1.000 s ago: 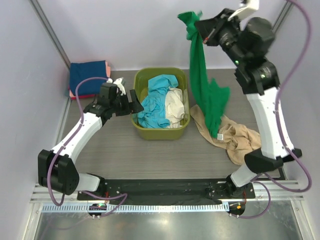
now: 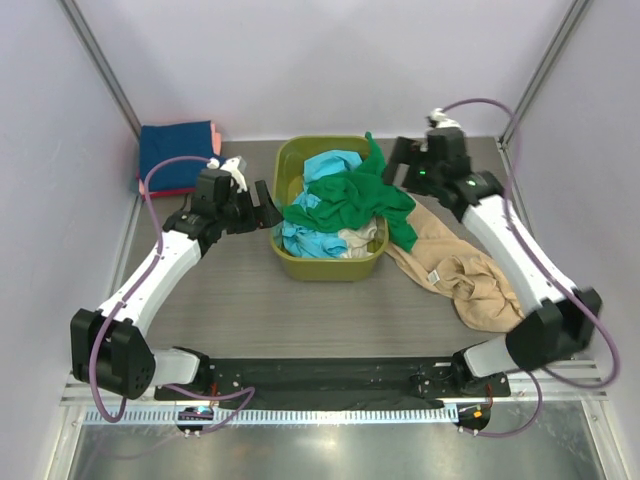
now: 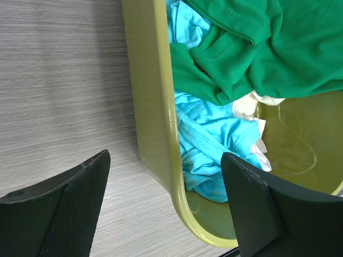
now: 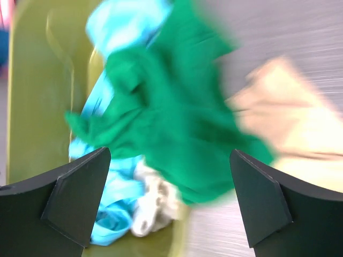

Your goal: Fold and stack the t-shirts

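A green t-shirt (image 2: 345,198) lies crumpled in the olive basket (image 2: 320,270), draped over its right rim. Under it are a light blue shirt (image 2: 309,241) and a cream one (image 2: 359,238). A beige shirt (image 2: 465,270) spreads on the table right of the basket. Folded shirts, dark blue on top (image 2: 172,150), are stacked at the back left. My left gripper (image 2: 264,205) is open at the basket's left wall, which passes between its fingers in the left wrist view. Above the green shirt, my right gripper (image 2: 393,162) is open and empty.
Bare grey table (image 2: 240,305) lies in front of the basket and to its left. The basket's wall (image 3: 155,101) stands up close to my left fingers.
The green shirt, held up high by my right gripper earlier, came down over the basket and was let go. My right arm has moved down; the left arm has barely moved.
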